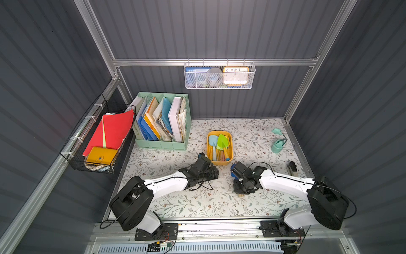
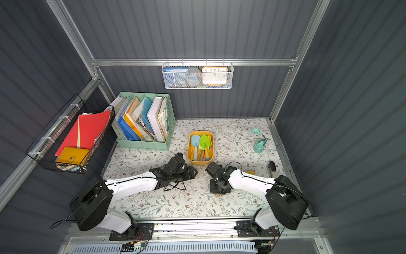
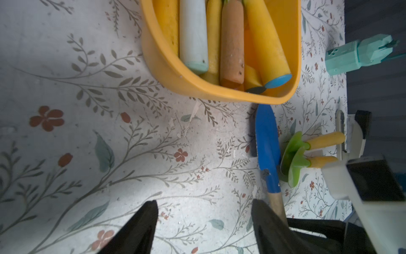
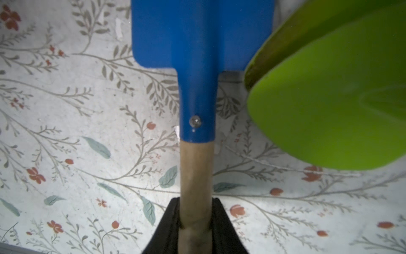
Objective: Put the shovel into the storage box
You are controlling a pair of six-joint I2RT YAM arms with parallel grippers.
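Note:
A blue shovel (image 3: pixel 267 144) with a wooden handle lies low over the table in front of the yellow storage box (image 1: pixel 209 158); my right gripper is shut on the wooden handle (image 4: pixel 196 165), the blue blade (image 4: pixel 198 33) ahead of it. The box holds several light blue, green and yellow tools. My left gripper is open over bare table, left of the shovel and near the box, nothing between its fingers.
Green-headed tools (image 3: pixel 296 165) lie beside the shovel. A teal watering can (image 1: pixel 277 146) stands at right, a file organizer (image 1: pixel 162 144) at back left. Baskets hang on the left (image 1: pixel 93 165) and back wall (image 1: pixel 198 82).

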